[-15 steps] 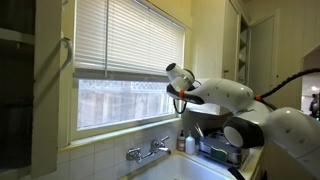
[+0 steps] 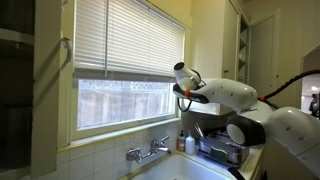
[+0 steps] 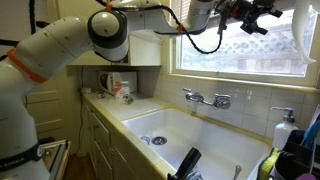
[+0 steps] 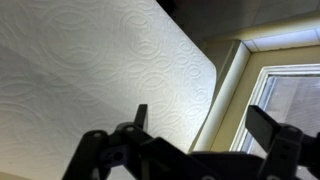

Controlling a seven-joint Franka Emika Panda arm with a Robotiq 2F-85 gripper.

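My gripper is open, its two dark fingers well apart and nothing held between them. A large white sheet or roll with an embossed pattern, like paper towel (image 4: pixel 110 75), fills the left of the wrist view, just beyond the fingers; I cannot tell whether they touch it. High over the sink, near the window's top right, the gripper (image 3: pixel 256 18) also shows in exterior view 2. A white rounded shape (image 3: pixel 306 35) stands to its right there, cut off by the frame edge. In exterior view 1 the arm hides much of the gripper's surroundings.
Below lies a white sink (image 3: pixel 205 150) with a wall faucet (image 3: pixel 208 100). Soap bottles (image 2: pixel 190 144) and a dish rack (image 2: pixel 222 150) stand beside it. The window (image 2: pixel 120 100) with its blind is close to the gripper, and wall cabinets (image 2: pixel 208 40) rise behind the arm.
In exterior view 1 the gripper end of the arm has shifted a little to the right, away from the window blind. The surroundings look the same.
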